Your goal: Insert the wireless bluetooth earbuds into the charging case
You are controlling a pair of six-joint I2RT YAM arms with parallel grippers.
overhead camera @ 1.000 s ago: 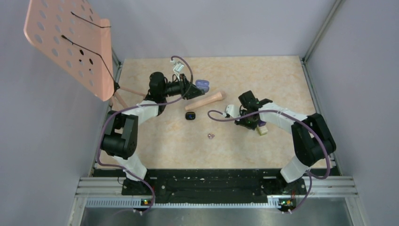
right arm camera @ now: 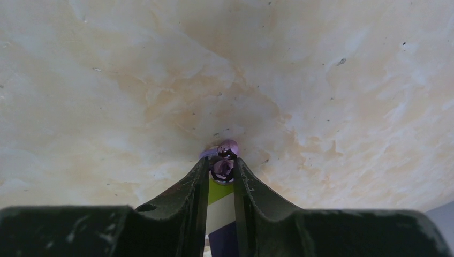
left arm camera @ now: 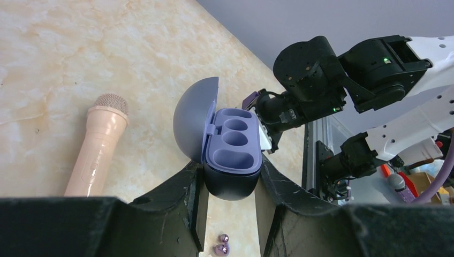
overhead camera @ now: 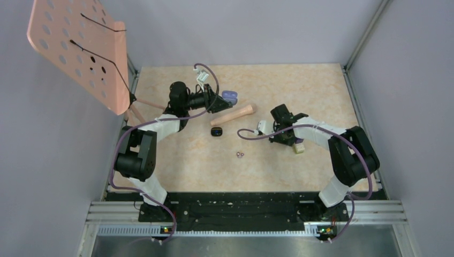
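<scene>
My left gripper is shut on the lilac charging case (left arm camera: 233, 155), which is held aloft with its lid up and its slots showing. My right gripper is low over the table at the right, with a shiny purple earbud (right arm camera: 227, 150) at its fingertips; whether the fingers grip it is unclear. In the top view one small earbud lies on the table near the middle, left of the right gripper.
A peach microphone (overhead camera: 235, 113) lies behind a small black case (overhead camera: 216, 131). A pale block (overhead camera: 299, 149) sits beside the right arm. The front middle of the table (overhead camera: 209, 171) is clear.
My right gripper and arm have shifted very slightly in the top view. The left arm and the case it holds have stayed in place.
</scene>
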